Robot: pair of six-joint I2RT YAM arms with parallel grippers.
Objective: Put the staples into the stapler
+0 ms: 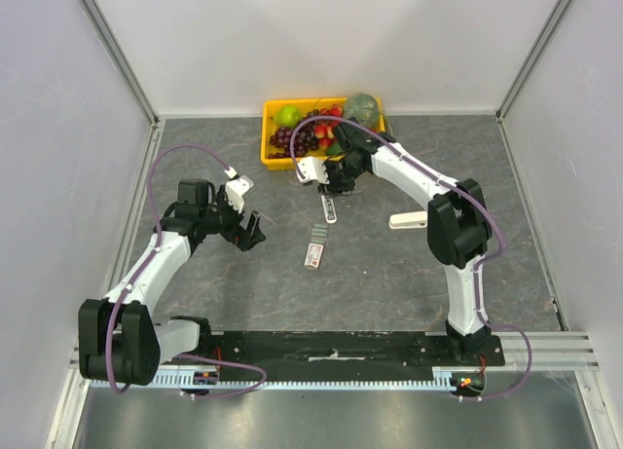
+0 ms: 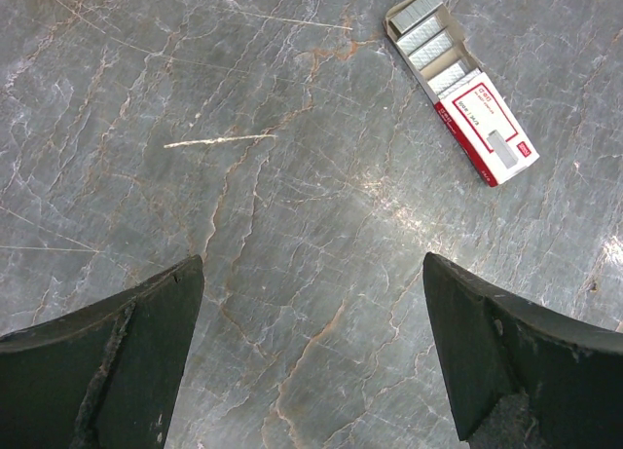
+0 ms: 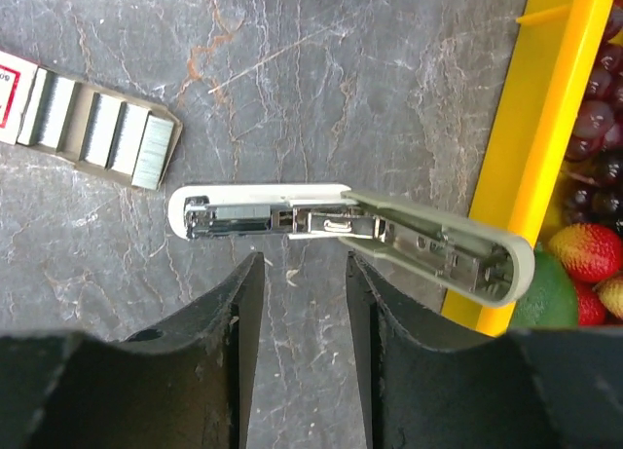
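An opened stapler (image 3: 215, 198) lies between the staple box and the yellow basket in the right wrist view, its top lifted toward the basket and a staple strip (image 3: 242, 212) showing in its channel. My right gripper hangs above it, fingers part open, nothing visible between them. The staple box (image 2: 487, 128) (image 3: 91, 128), red and white with an open tray of grey staple strips, lies nearby. My left gripper stands open over bare table, left of the box in the top view.
A yellow basket (image 1: 274, 164) of fruit stands at the back, close to the stapler. A white elongated object (image 1: 408, 220) lies right of the stapler. The front and left middle of the table are clear apart from the box.
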